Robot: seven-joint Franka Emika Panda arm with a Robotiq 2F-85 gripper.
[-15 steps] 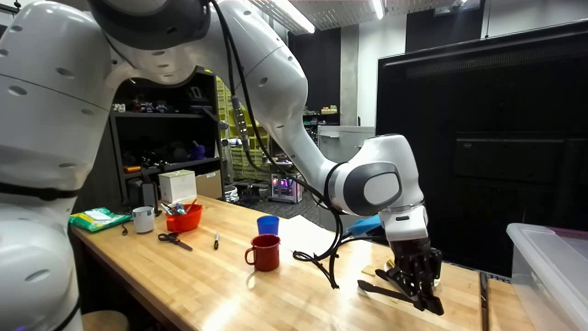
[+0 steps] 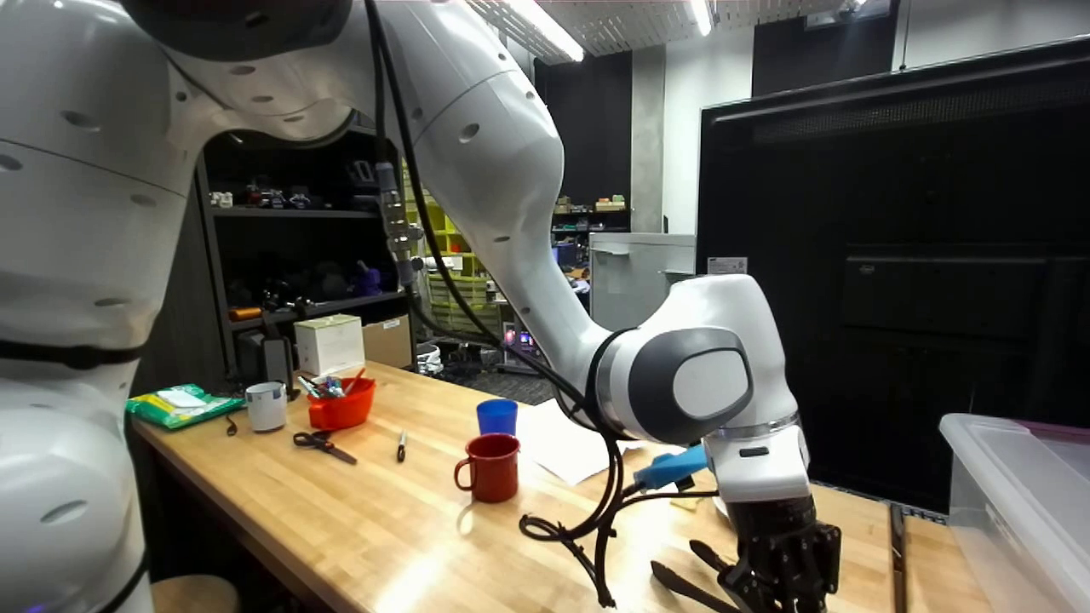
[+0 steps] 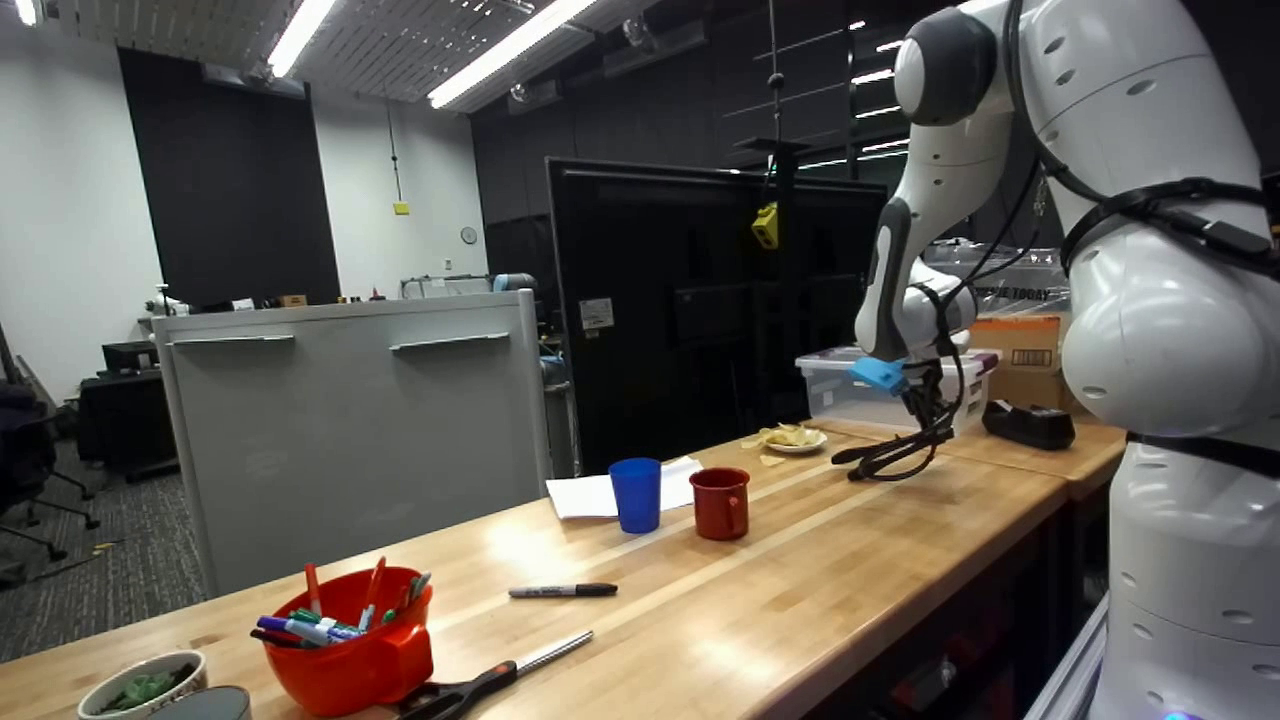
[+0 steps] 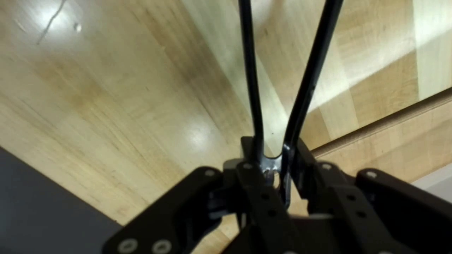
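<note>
In the wrist view my gripper is shut on a pair of black tongs (image 4: pixel 250 72). The two long arms of the tongs spread apart away from the fingers, with nothing between them in that view. Exterior view 1 shows my gripper (image 2: pixel 782 572) low at the right, its lower end cut off by the frame, and the spoon-like ends of the tongs (image 2: pixel 679 586) pointing left over the table. A pale plate of chips (image 3: pixel 794 442) lies on the table behind the gripper (image 3: pixel 936 418), with a few chips beside it.
A red mug (image 2: pixel 493 468) and a blue cup (image 2: pixel 497 417) stand mid-table beside white paper (image 3: pixel 582 497). Farther off are a marker (image 3: pixel 564 590), scissors (image 3: pixel 486 686) and a red pen holder (image 3: pixel 360 672). A clear bin (image 2: pixel 1022 511) borders the right. Black cables (image 2: pixel 603 501) dangle from the arm.
The gripper and tongs have shifted lower in exterior view 1, nearer the camera and away from the plate. The tongs are still in its grip.
</note>
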